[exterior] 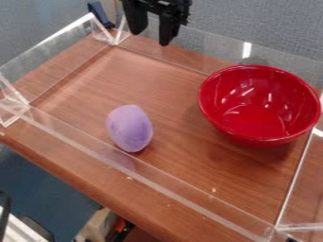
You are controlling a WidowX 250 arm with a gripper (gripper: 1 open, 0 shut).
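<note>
My black gripper (153, 21) hangs at the top of the camera view, above the back of the wooden table and partly cut off by the frame edge. Its fingers appear spread apart, with nothing visible between them. A purple oval object (130, 128) lies on the wooden surface at the left-centre, in front of the gripper and well apart from it. A glossy red bowl (258, 106) sits on the right side of the table, empty.
Low clear plastic walls (34, 113) border the wooden work area (127, 80). A dark object (98, 14) stands at the back left corner. The middle and back left of the surface are otherwise clear.
</note>
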